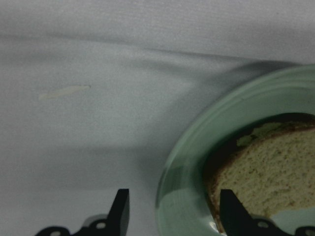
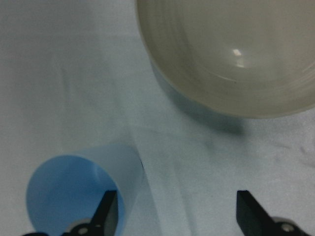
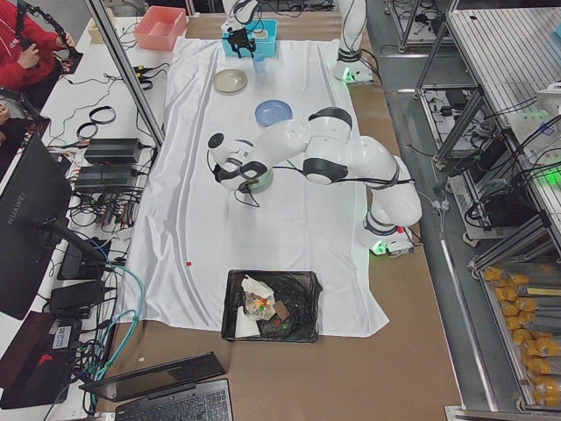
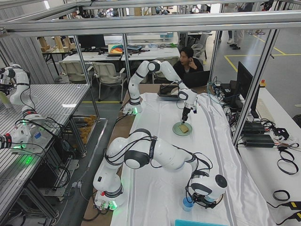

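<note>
A slice of bread (image 1: 266, 172) lies in a green plate (image 4: 178, 131). My left gripper is open over the plate's edge, one finger at the bread's crust, the other over cloth. In the camera left view the arm mostly hides that plate. A light blue cup (image 2: 125, 172) stands by my right gripper, which is open, one finger over the cup's rim. A beige plate (image 2: 221, 98) is beside the cup. A blue plate (image 3: 273, 111) lies mid-table.
A blue bin (image 3: 267, 48) is at the far end, a black crate with bags (image 3: 311, 307) at the near end. A small red bit (image 3: 188, 263) lies on the cloth, which is otherwise largely clear.
</note>
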